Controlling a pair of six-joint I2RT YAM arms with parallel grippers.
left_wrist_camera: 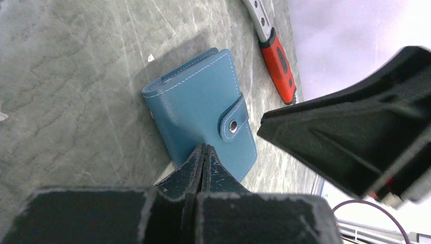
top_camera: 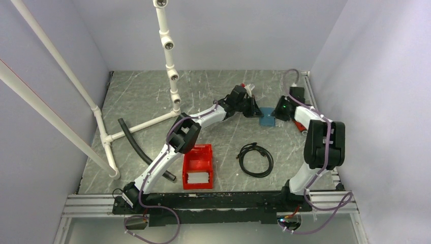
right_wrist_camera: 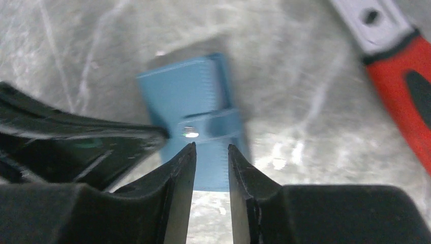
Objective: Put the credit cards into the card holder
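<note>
The blue card holder lies on the grey table between my two grippers. Its strap is folded over the front, with the metal snap on top. From the left, my left gripper is shut, its tips at the holder's edge and nothing showing between them. My right gripper is part open and empty, at the holder's right side in the top view. No loose card is in sight; whether cards are inside the holder cannot be seen.
A red-handled tool lies to the right of the holder, partly under the right arm. A coiled black cable and a red box with white items lie nearer the front. A black tube rests at left.
</note>
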